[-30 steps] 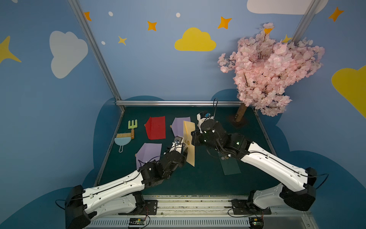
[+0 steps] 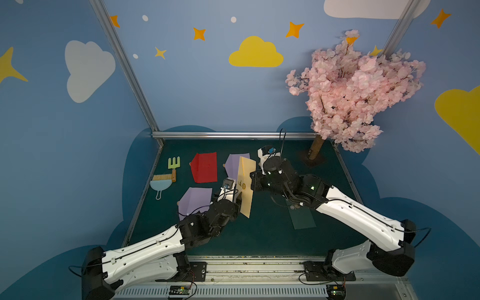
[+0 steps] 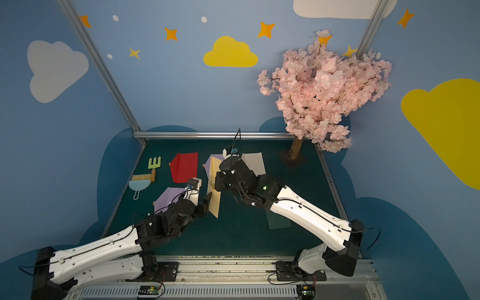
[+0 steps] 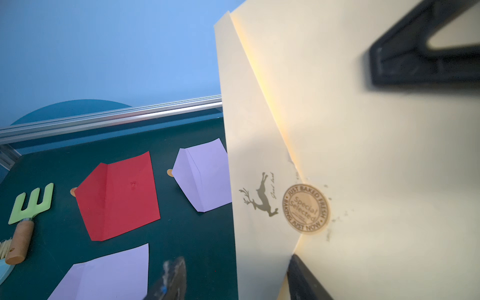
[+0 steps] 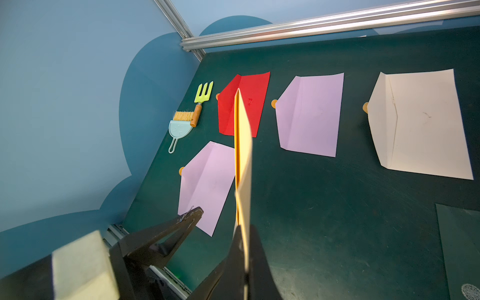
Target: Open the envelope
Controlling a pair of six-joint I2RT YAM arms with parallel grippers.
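A cream envelope [image 4: 380, 165] stands on edge above the table, held by my right gripper, whose fingers [image 5: 257, 260] are shut on its sheet. A round brown sticker [image 4: 306, 208] lies across the tip of the flap [image 4: 255, 165], beside a printed deer. Light shows along the flap's upper slanted edge. My left gripper is part open at the envelope's lower flap side. One left finger [image 4: 305, 282] is at the flap's lower slanted edge, the other stands off to the left; whether the first is under the flap cannot be told.
Flat on the dark green table lie a red envelope [image 5: 257, 95], lilac envelopes [image 5: 317, 115] [image 5: 210, 190], a pale envelope [image 5: 425, 120] and a dark green one [image 5: 460, 245]. A toy fork [image 5: 200, 102] and dustpan [image 5: 180, 129] sit left. The front middle is bare.
My left gripper has shifted slightly left, and the cream envelope's lower end has swung a little left with it. The right arm is nearly still.
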